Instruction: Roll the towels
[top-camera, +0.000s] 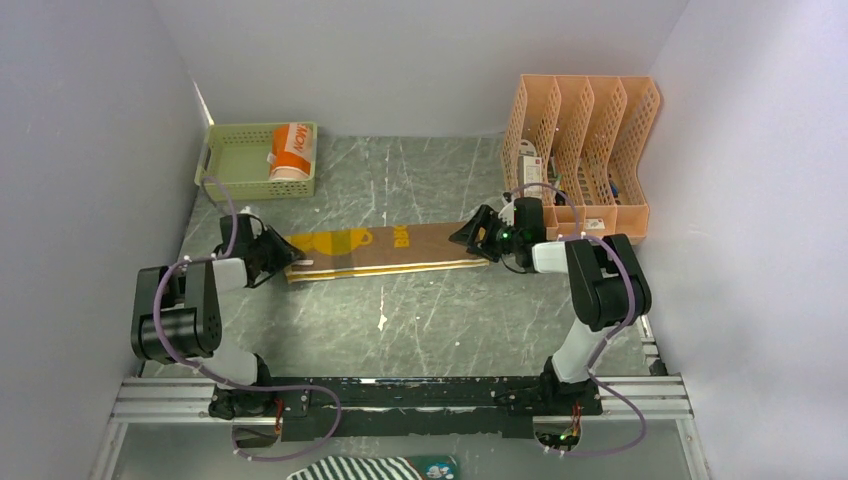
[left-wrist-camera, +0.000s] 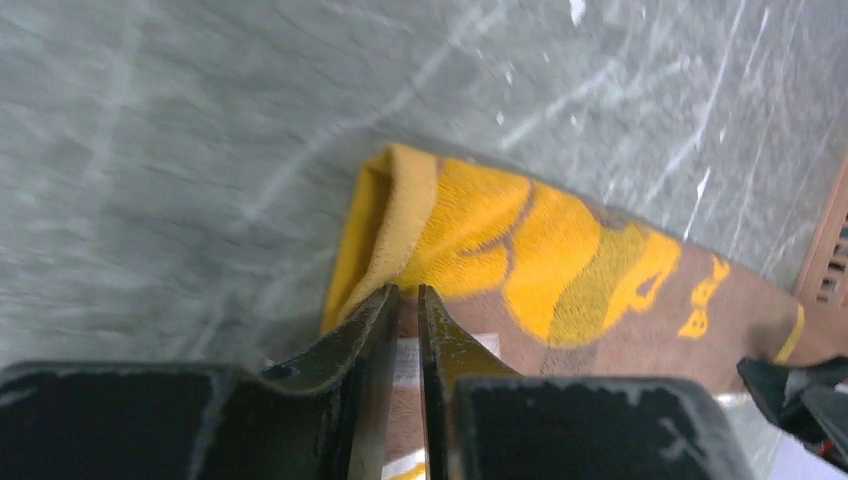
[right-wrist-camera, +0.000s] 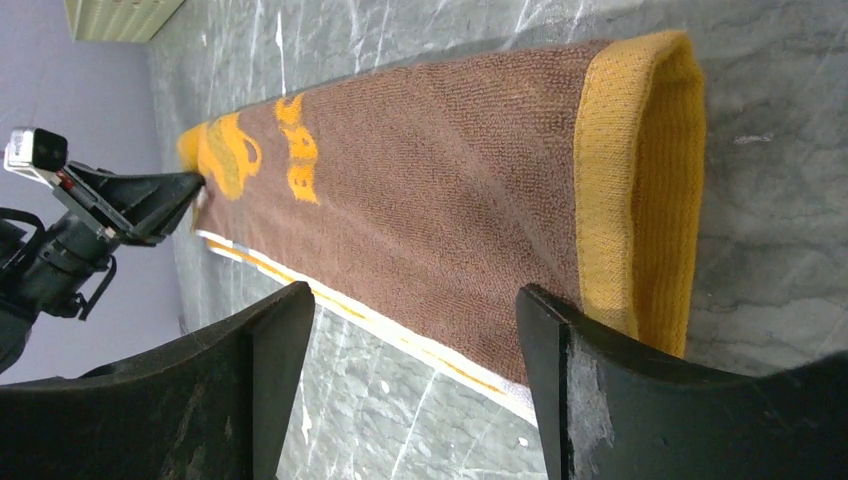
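A long brown towel (top-camera: 370, 250) with yellow print, folded lengthwise, lies flat across the grey table. My left gripper (top-camera: 292, 253) is at its left end, shut on the towel, its fingertips (left-wrist-camera: 375, 340) pressed together on the fabric near the folded yellow edge. At the right end is my right gripper (top-camera: 470, 235); in the right wrist view its two fingers (right-wrist-camera: 270, 370) stand apart over brown fabric beside a yellow folded edge (right-wrist-camera: 610, 170). Whether they hold fabric is unclear.
A green basket (top-camera: 235, 160) with an orange-and-white rolled item stands back left. A pink divided organiser (top-camera: 628, 160) is back right, close to my right gripper. The table in front of and behind the towel is clear. Walls border both sides.
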